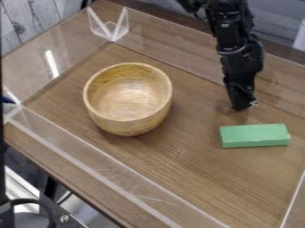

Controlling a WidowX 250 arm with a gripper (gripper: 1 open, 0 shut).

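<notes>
My gripper (244, 100) hangs low over the brown table, just behind a green rectangular block (254, 135) that lies crosswise at the right. The gripper looks shut, with nothing visible between its fingers; it stands apart from the block. A round tan bowl (127, 98) sits left of centre.
A clear plastic object (109, 25) stands at the back left. Black cables (30, 214) show at the lower left corner. The table's front and middle are largely bare.
</notes>
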